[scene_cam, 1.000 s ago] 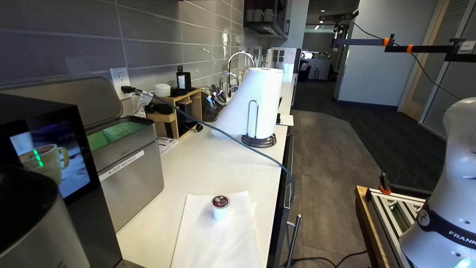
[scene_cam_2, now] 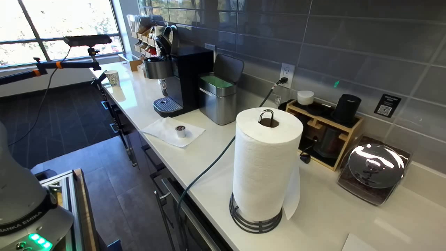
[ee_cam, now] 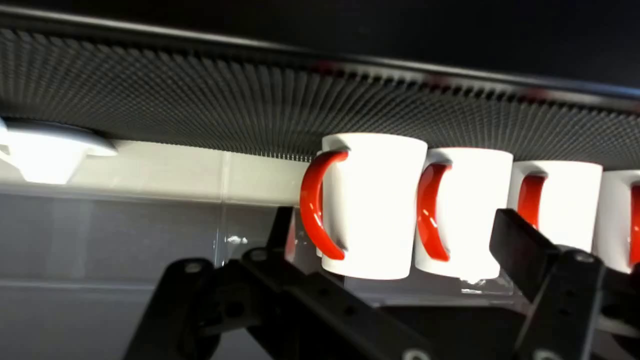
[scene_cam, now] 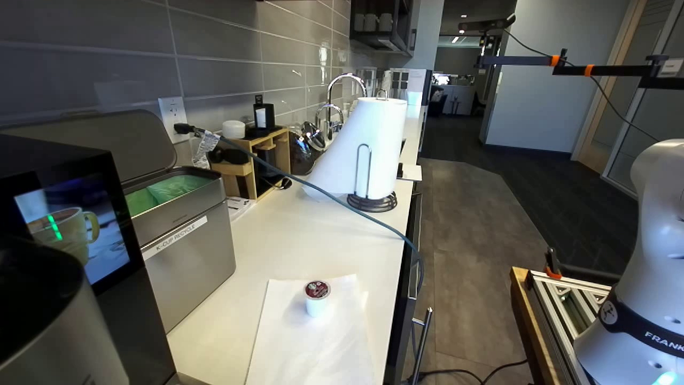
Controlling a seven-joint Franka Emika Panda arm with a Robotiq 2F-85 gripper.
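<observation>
In the wrist view my gripper is open, its two dark fingers spread wide with nothing held between them. Beyond it a row of white mugs with red handles stands on a shelf; the nearest white mug [ee_cam: 375, 207] appears between the fingers, and it is unclear how far off it is. A coffee pod [scene_cam: 317, 298] with a dark red lid stands upright on a white paper towel [scene_cam: 288, 353] on the counter. The bin labelled K-cup recycle [scene_cam: 199, 256] has its lid raised, showing a green liner. Neither exterior view includes the gripper.
A paper towel roll [scene_cam_2: 267, 167] stands on the counter, and a dark cable [scene_cam_2: 209, 167] crosses to the front edge beside it. The coffee machine [scene_cam_2: 184, 79] is next to the bin. A wooden organizer [scene_cam_2: 347, 138] sits against the wall. Counter around the pod is clear.
The visible part of the arm at the right edge has shifted slightly. The pod, towel and bin look unmoved.
</observation>
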